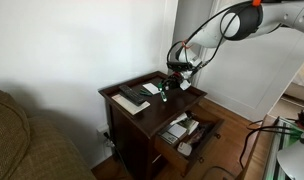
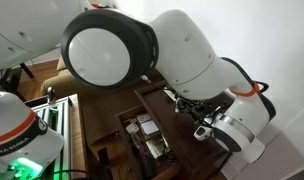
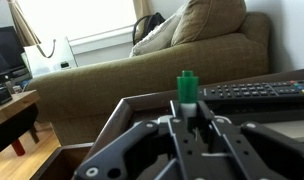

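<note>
In the wrist view, a slim object with a bright green end [image 3: 187,88] and a pale band below it stands upright between my fingers. My gripper is shut on it. Its lower part is hidden by the fingers. From exterior view 1, the gripper [image 1: 165,91] is above the dark cabinet top [image 1: 149,119], with the object small at its tip. The arm covers much of the gripper in exterior view 2.
A black remote [image 3: 257,93] with several buttons lies on the cabinet top beyond the gripper. The cabinet's open drawer [image 1: 176,158] holds several items. A brown sofa [image 1: 30,140] stands at the left. Bare floor lies in front of the drawer.
</note>
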